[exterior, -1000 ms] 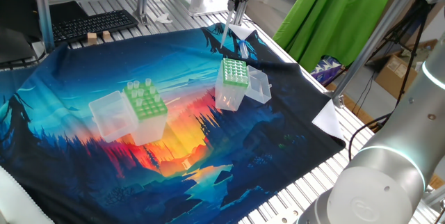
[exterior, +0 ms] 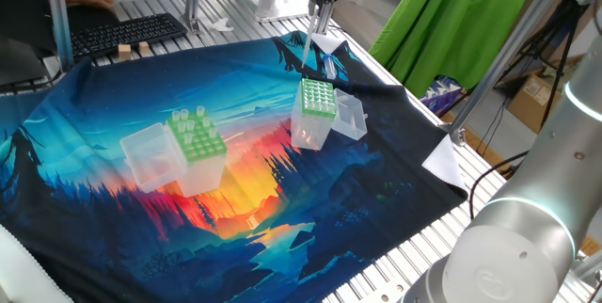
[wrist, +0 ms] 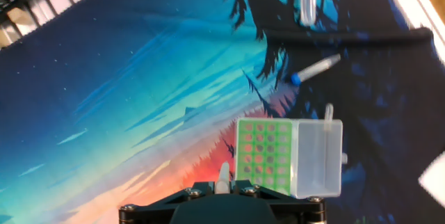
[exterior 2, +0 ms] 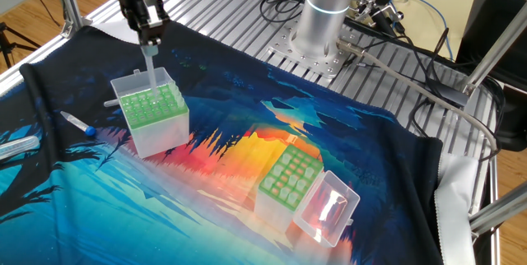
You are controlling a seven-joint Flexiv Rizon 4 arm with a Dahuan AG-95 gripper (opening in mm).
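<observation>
My gripper (exterior 2: pixel 150 44) is shut on a clear, slender pipette tip (exterior 2: pixel 151 69) that hangs nearly upright, pointing down. It is over the tip box (exterior 2: pixel 160 136) with the green rack. In the wrist view the held tip (wrist: pixel 223 177) is close to the left edge of the green rack (wrist: pixel 265 156), whose holes show in rows. The box's clear lid (wrist: pixel 318 158) lies open. A second box (exterior: pixel 200 169) has several tips (exterior: pixel 190 126) standing in its green rack, and its lid (exterior: pixel 153 157) is open too. Whether the held tip touches the rack cannot be told.
On the cloth by the near box lie a blue-capped tube (wrist: pixel 316 69) and another clear tube (wrist: pixel 307 1). A raised cloth fold (wrist: pixel 361 37) runs beside them. The keyboard (exterior: pixel 127 32) and small wooden blocks (exterior: pixel 124 52) lie at the back. Cloth between the boxes is clear.
The gripper and held tip have shifted very slightly in exterior view 1. Both boxes are where they were. The hand at the keyboard has moved.
</observation>
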